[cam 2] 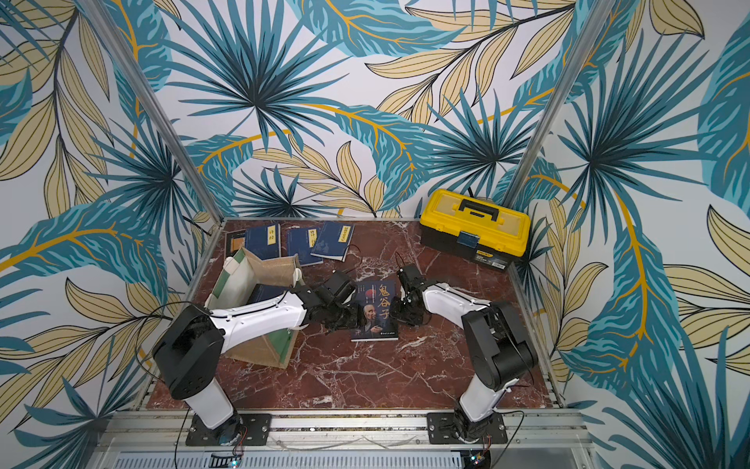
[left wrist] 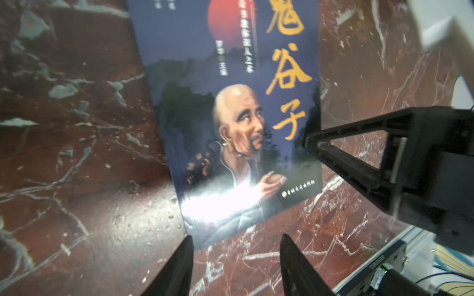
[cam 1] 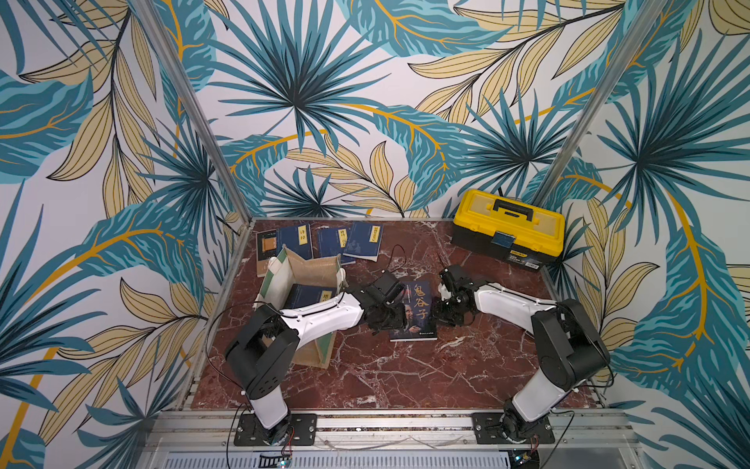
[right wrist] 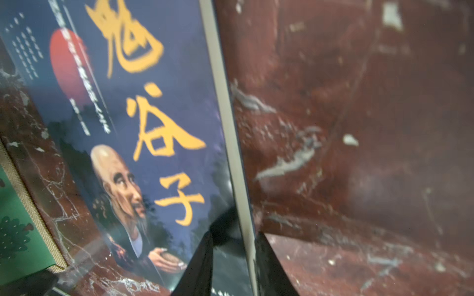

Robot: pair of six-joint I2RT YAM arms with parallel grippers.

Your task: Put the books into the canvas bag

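The dark book with yellow title (cam 1: 415,308) lies flat at the table's centre between both grippers. My left gripper is part open beside the book's left side, its fingers over its lower end in the left wrist view. My right gripper is part open at the book's right edge, fingertips close to the page edge, opposite the spine. The canvas bag (cam 1: 322,348) stands at the left with a blue book (cam 1: 300,294) inside. Several more blue books (cam 1: 363,238) lie behind the bag.
A yellow-lidded toolbox (cam 1: 508,222) sits at the back right. The front middle and right of the marble tabletop (cam 1: 453,375) are clear.
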